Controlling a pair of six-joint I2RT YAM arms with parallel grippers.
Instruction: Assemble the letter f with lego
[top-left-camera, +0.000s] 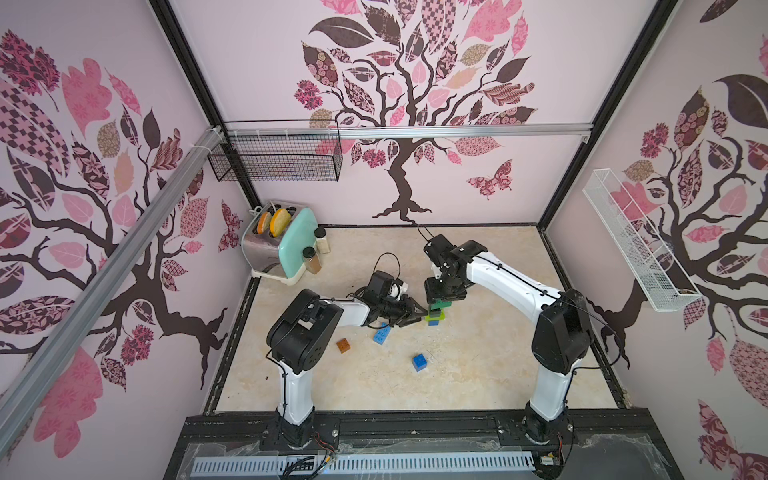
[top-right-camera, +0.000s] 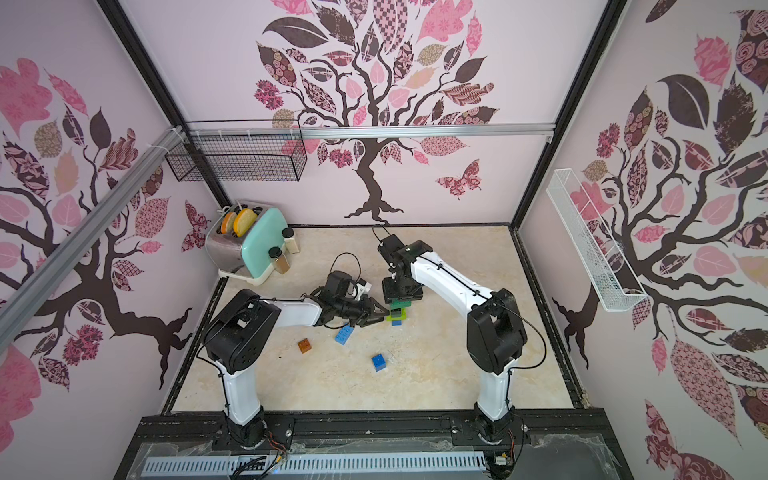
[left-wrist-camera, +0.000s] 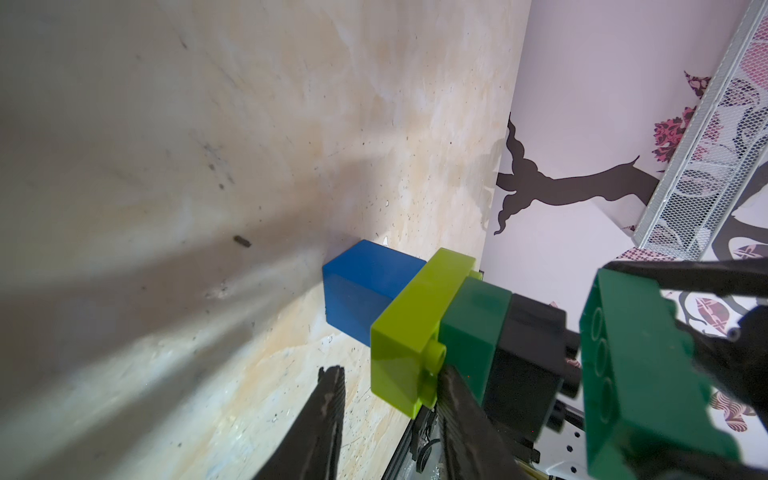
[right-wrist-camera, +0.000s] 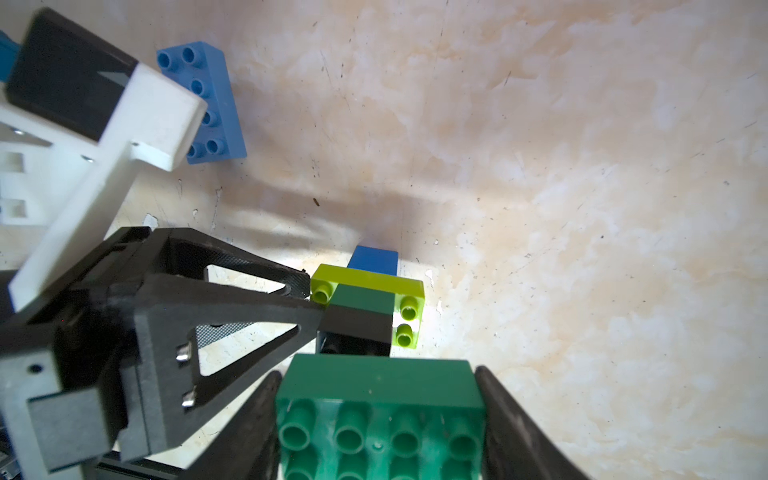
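A stack of bricks stands upright on the table: a blue brick (left-wrist-camera: 364, 284) at the bottom, a wider lime brick (left-wrist-camera: 424, 312) across it, then a dark green brick (left-wrist-camera: 477, 324) and a black brick (left-wrist-camera: 532, 360). My left gripper is shut on the left end of the lime brick, seen from the side in the right wrist view. A long green brick (right-wrist-camera: 380, 380), studs showing, is in my right gripper, which is shut on it. In the left wrist view that green brick hangs above the black one, with a gap between them.
A long blue brick (top-left-camera: 381, 334) lies just in front of the left gripper. An orange-brown brick (top-left-camera: 343, 345) and another blue brick (top-left-camera: 420, 362) lie nearer the front. A toaster (top-left-camera: 289, 240) and two bottles stand back left. The table's right side is clear.
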